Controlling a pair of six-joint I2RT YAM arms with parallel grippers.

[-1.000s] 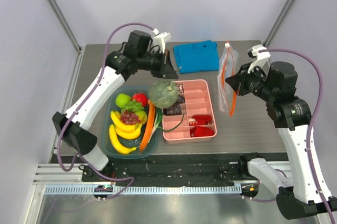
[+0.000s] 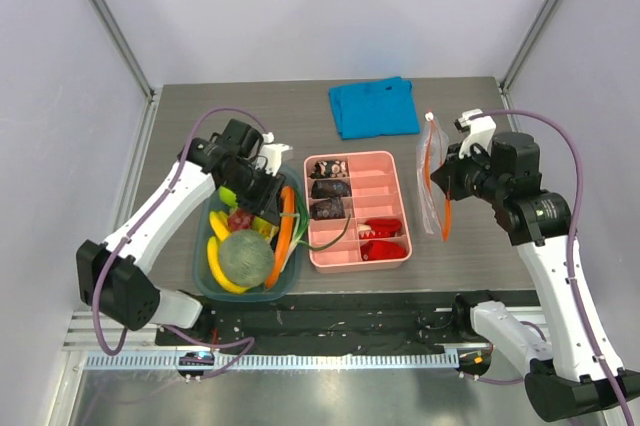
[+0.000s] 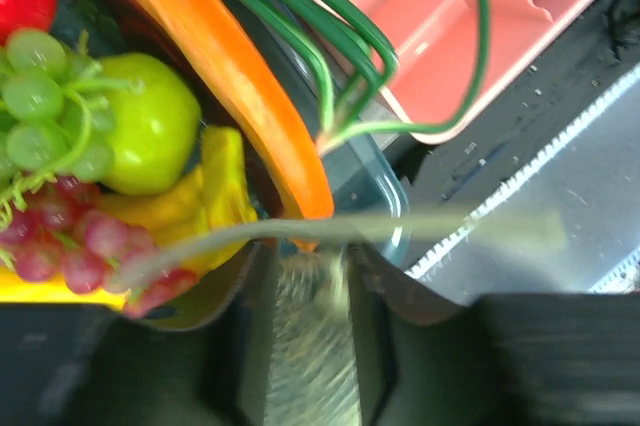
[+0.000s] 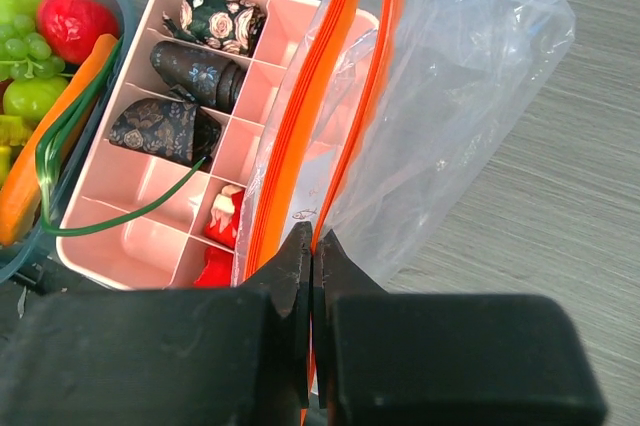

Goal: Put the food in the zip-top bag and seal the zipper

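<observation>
A teal bin (image 2: pixel 205 251) holds bananas (image 2: pixel 218 266), grapes (image 3: pixel 100 241), green apples (image 3: pixel 150 121), a carrot (image 2: pixel 285 226) and a round greenish melon (image 2: pixel 243 258). My left gripper is low over the bin at the melon, its fingers part open; a blurred stalk crosses above them. My right gripper is shut on the orange zipper edge of a clear zip bag (image 4: pixel 450 126), which hangs upright beside the pink tray.
The pink compartment tray (image 2: pixel 375 186) with patterned and red items stands mid-table. Blue cloth (image 2: pixel 372 106) lies at the back. Bare table surrounds the bag at right.
My left gripper moved down-left from above the pink tray into the bin, and the melon came down there with it. My right arm with the bag moved down.
</observation>
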